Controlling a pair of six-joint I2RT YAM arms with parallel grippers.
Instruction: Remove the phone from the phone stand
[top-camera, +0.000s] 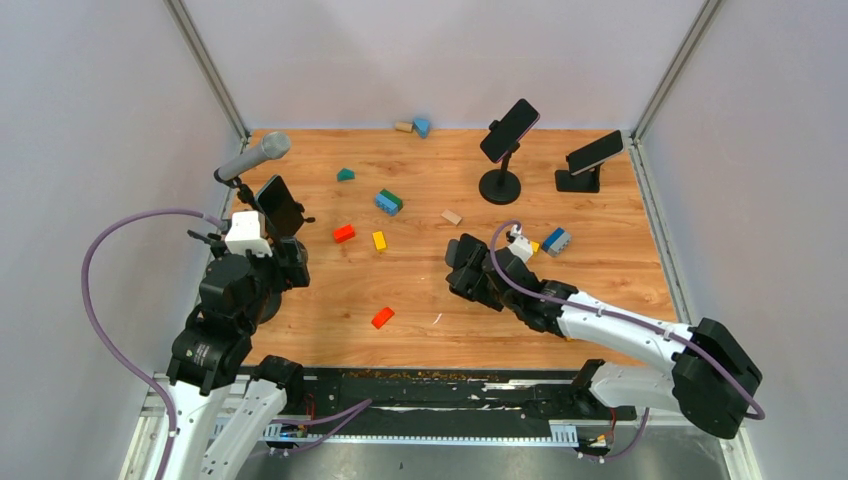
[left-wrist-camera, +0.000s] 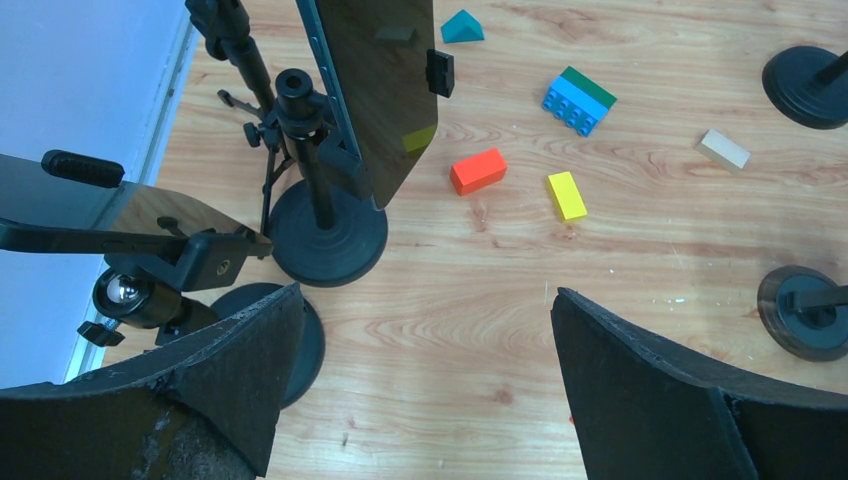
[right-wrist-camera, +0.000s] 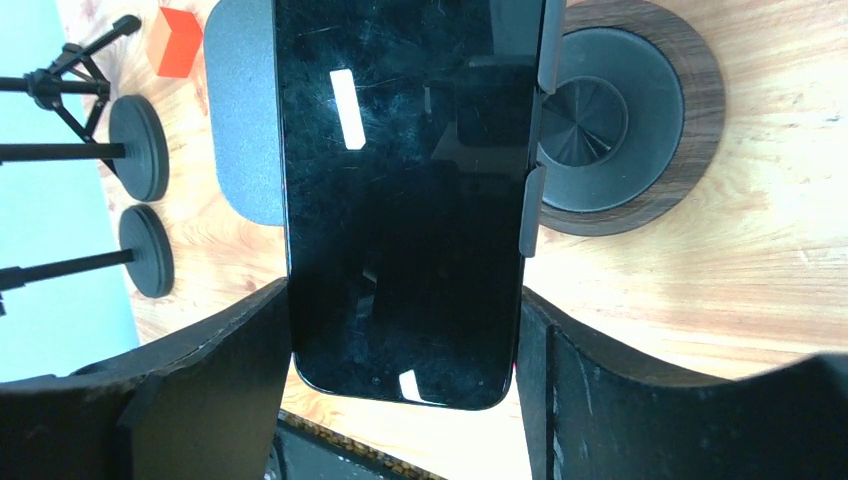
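My right gripper (top-camera: 468, 275) is low over the table's middle-right, shut on a black phone (right-wrist-camera: 405, 210) that lies face up in a stand's holder, with a round base (right-wrist-camera: 620, 150) beneath. From above, the gripper mostly hides this phone. My left gripper stands open and empty at the left, above the table, near two dark stand-held devices (left-wrist-camera: 375, 110). Two more phones sit on stands at the back right, one tall (top-camera: 510, 130), one low (top-camera: 595, 152).
Red (top-camera: 343, 232), yellow (top-camera: 379, 241) and blue-green (top-camera: 388, 202) blocks are scattered over the middle. A microphone (top-camera: 255, 157) on a stand is at the left. Walls border the sides and back.
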